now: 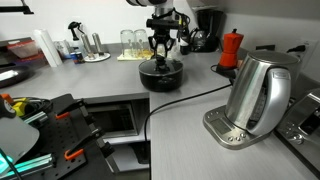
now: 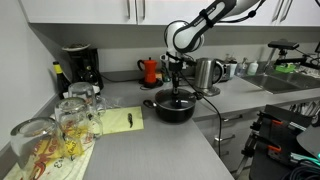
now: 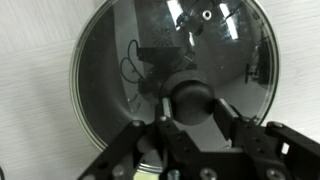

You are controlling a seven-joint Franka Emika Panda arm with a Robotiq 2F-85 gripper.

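A black pot [image 1: 160, 80] stands on the counter beneath the arm, its dark glass lid [image 3: 120, 75] on top. Seen from above, the lid has a clear rim and a round black knob [image 3: 191, 98] in its middle. My gripper reaches down over the lid and is shut on that knob, one finger on each side. In the second exterior view the gripper [image 2: 178, 88] is above the pot [image 2: 170, 113]. Whether any gap lies between lid and pot rim cannot be told.
A steel kettle [image 1: 258, 100] stands at the right, and a red moka pot [image 1: 231, 48] is behind. Several upturned glass jars [image 2: 75, 125] are left of the pot. A dark knife [image 2: 130, 121] lies nearby on a yellow-green pad. The front counter [image 2: 150, 155] is clear.
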